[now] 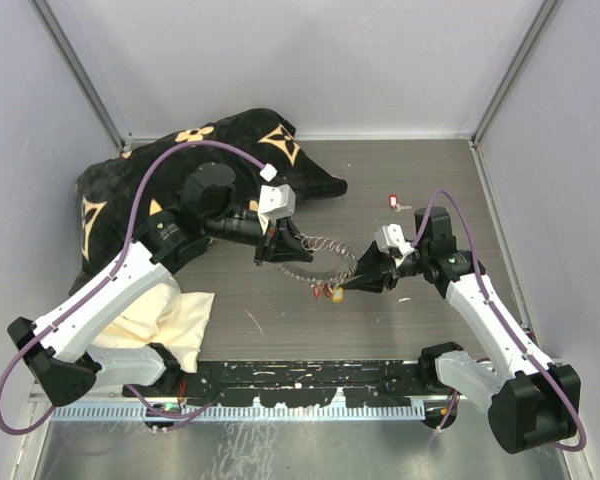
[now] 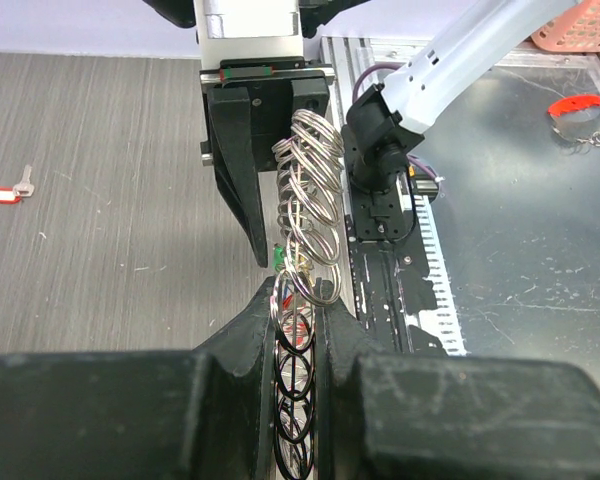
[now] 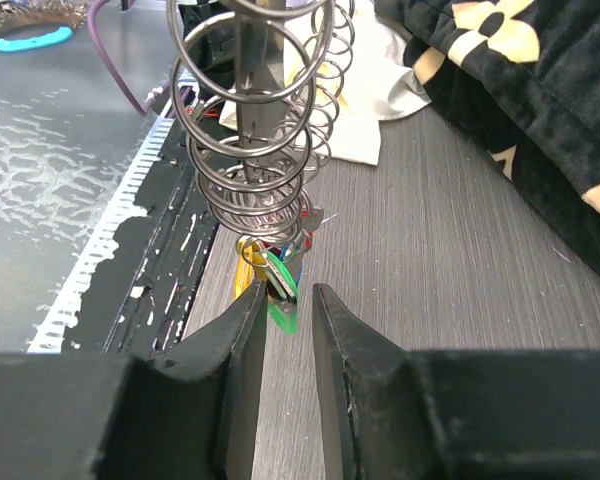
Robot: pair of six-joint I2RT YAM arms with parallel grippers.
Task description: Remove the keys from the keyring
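A coiled metal keyring [image 1: 330, 245] hangs between the grippers, with several coloured tags and keys [image 1: 330, 292] at its lower side. My left gripper is shut on the coil, whose loops show between its fingers. In the right wrist view, my right gripper is part open at the lower end of the coil, around or just behind a green tag [image 3: 283, 315] with a yellow tag [image 3: 243, 270] beside it; whether it touches them is unclear. A loose key with a red tag [image 2: 2, 195] lies on the table.
A black patterned cushion [image 1: 140, 180] fills the back left, with a cream cloth [image 1: 165, 320] below it. The grey table [image 1: 410, 320] is clear around the hanging keys. Walls border the sides and back; a black rail runs along the front.
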